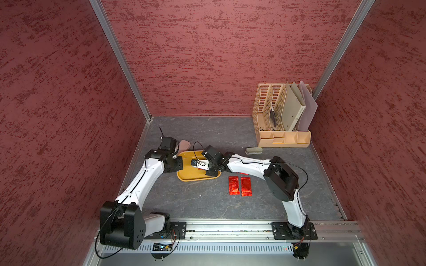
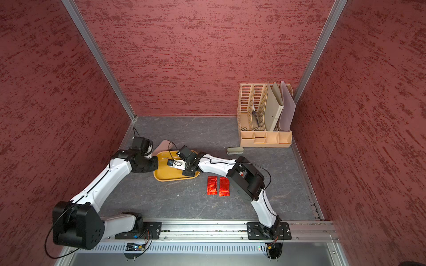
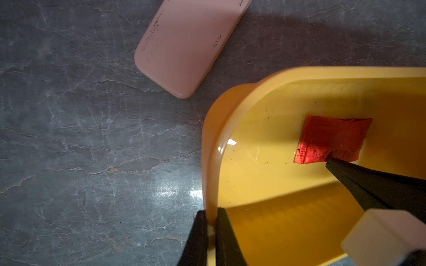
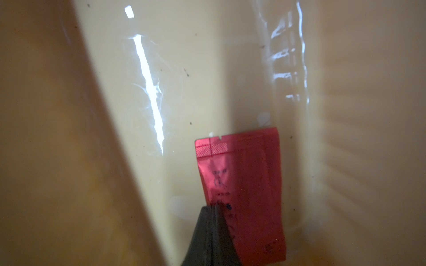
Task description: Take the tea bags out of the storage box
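Note:
The yellow storage box [image 1: 190,179] stands on the grey table, and my left gripper is shut on its left rim. Inside lies a red tea bag [image 3: 332,139], flat on the floor of the box. My right gripper reaches down into the box with its fingertips together at the front edge of that tea bag; nothing shows between them. Whether the tips touch the packet I cannot tell. Out on the table, right of the box, two red tea bags [image 1: 233,185] lie side by side. Another bit of red shows beneath the right forearm, mostly covered.
A pink flat object [image 3: 193,44] rests by the box's far left corner. Toward the back right stands a beige organizer [image 1: 284,139] holding folders, with a small grey-green case [image 1: 253,150] in front of it. The table's front middle and far left are free.

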